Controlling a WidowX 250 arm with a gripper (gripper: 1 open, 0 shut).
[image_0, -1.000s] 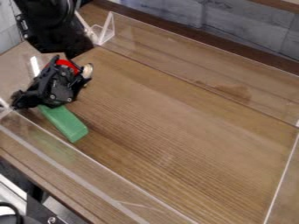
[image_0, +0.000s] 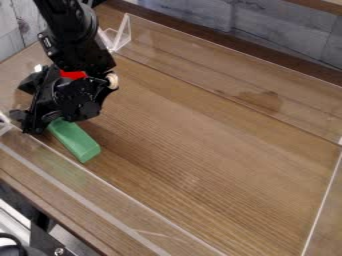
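Observation:
My black gripper (image_0: 60, 108) is at the left of the camera view, low over a green block (image_0: 74, 140) that lies slanted on the wooden table (image_0: 201, 150). The gripper's body covers the block's upper end, so whether the fingers hold it is hidden. A red object (image_0: 74, 75) shows partly behind the arm.
Clear plastic guards line the left and front edges of the table. The middle and right of the tabletop are bare. A grey wall (image_0: 254, 35) runs along the back.
The arm's upper part has shifted to the right. The green block looks unmoved.

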